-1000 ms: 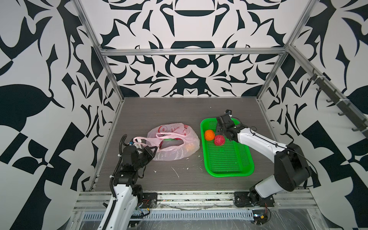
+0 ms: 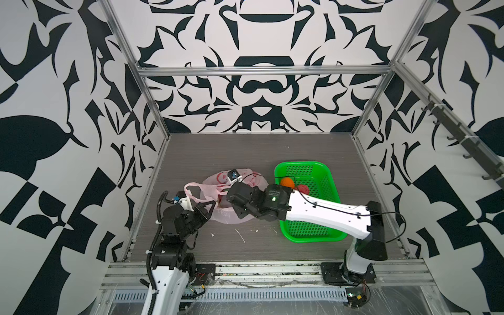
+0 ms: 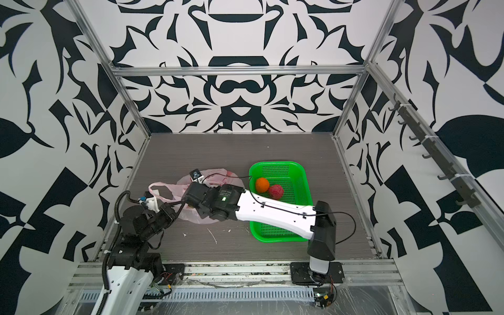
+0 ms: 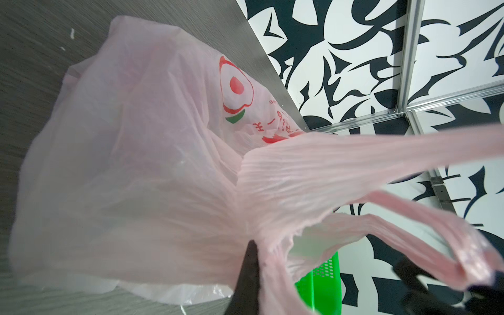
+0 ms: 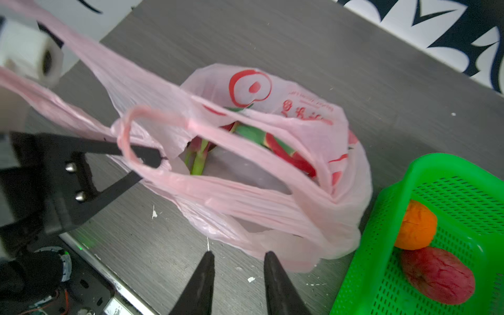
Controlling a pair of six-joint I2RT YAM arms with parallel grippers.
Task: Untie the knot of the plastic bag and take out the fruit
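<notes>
The pink plastic bag [image 5: 330, 220] lies on the table with its mouth open; red-green fruit [image 5: 283, 152] shows inside. My left gripper is shut at the bag's handles, with thin pink plastic at its tips and the handles stretched up in loops. My right gripper is over the bag's near side, fingers parted, nothing between them. In both top views the right arm hides much of the bag.
A green basket [image 5: 388, 220] to the right of the bag holds an orange [image 5: 414, 225] and a red fruit [image 5: 435, 275]. The back of the table [image 2: 220, 149] is clear.
My right gripper has swung left from above the basket to over the bag. The left arm has barely moved.
</notes>
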